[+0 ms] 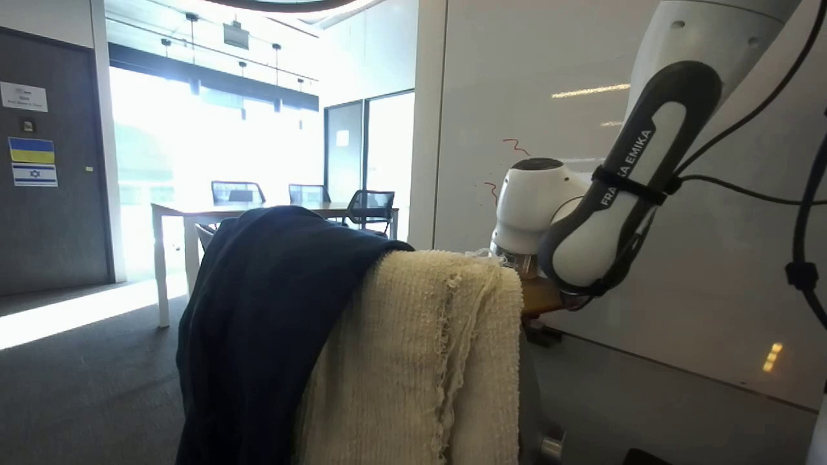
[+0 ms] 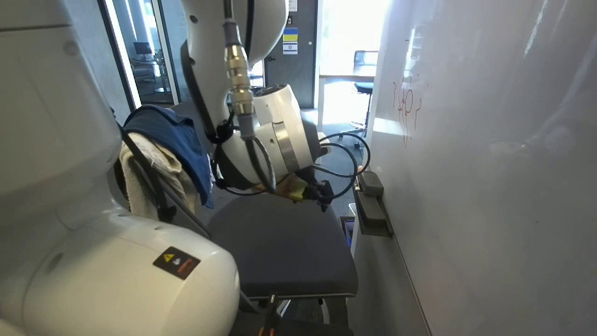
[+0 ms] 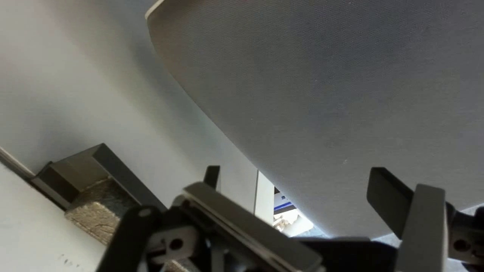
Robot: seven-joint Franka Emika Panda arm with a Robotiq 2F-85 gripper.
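Note:
My gripper stands open in the wrist view, with a wide gap and nothing between its fingers. Below it spreads the grey chair seat [image 3: 317,104]. In exterior view 2 the hand hangs above the rear part of that seat [image 2: 285,246], close to the whiteboard side. A blue cloth [image 1: 279,310] and a cream towel [image 1: 418,349] drape over the chair's backrest, and they hide the gripper in exterior view 1. Eraser-like blocks [image 2: 371,210] rest on the whiteboard's tray; one block [image 3: 97,210] also shows at lower left in the wrist view.
The whiteboard [image 2: 487,185] rises along one side of the chair and bears red scribbles [image 2: 407,103]. Cables loop out from the wrist towards it. A table [image 1: 333,208] with chairs stands far off by the windows. The seat is bare.

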